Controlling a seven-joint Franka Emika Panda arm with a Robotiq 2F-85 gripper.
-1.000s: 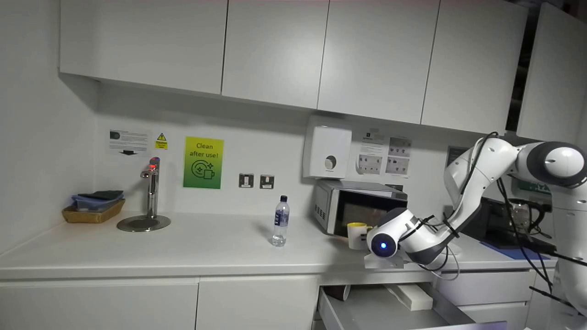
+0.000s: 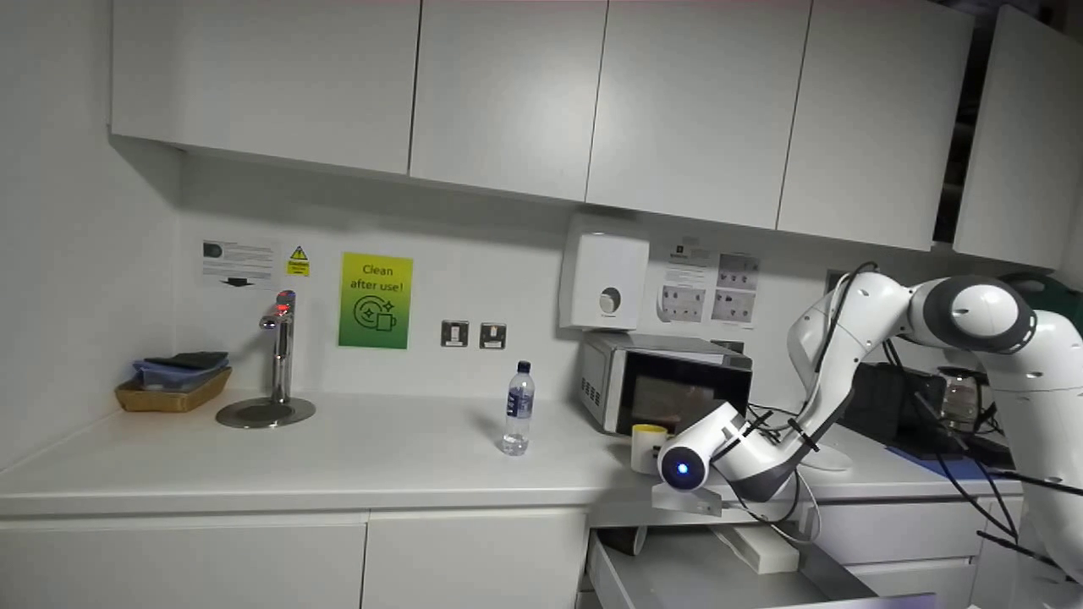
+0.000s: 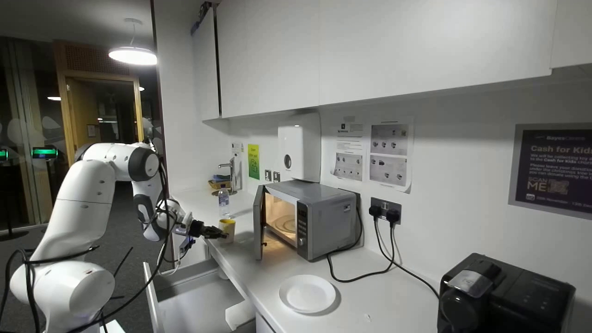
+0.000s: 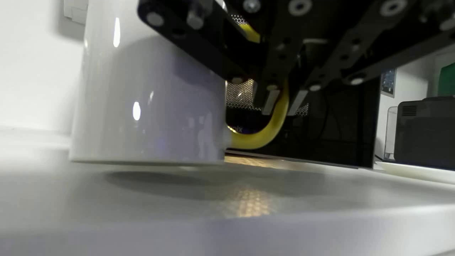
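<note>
A white mug with a yellow inside and a yellow handle is at the counter's front edge, left of the arm in exterior view 1. My gripper is shut on the handle, its finger pads on either side of it in the wrist view. The mug body looks upright, with a gap and a shadow between its base and the counter. In exterior view 2 the gripper reaches the mug from the drawer side. The arm's wrist hides the fingers in exterior view 1.
Behind the mug stands a microwave, its door partly open and its inside lit. A white plate lies farther right, a water bottle to the left. Below the counter, an open drawer juts out. The counter's left side is largely clear.
The arm and the mug have shifted left and lower in exterior view 1, toward the counter's front edge. The handle side of the mug has turned out of sight behind the wrist.
</note>
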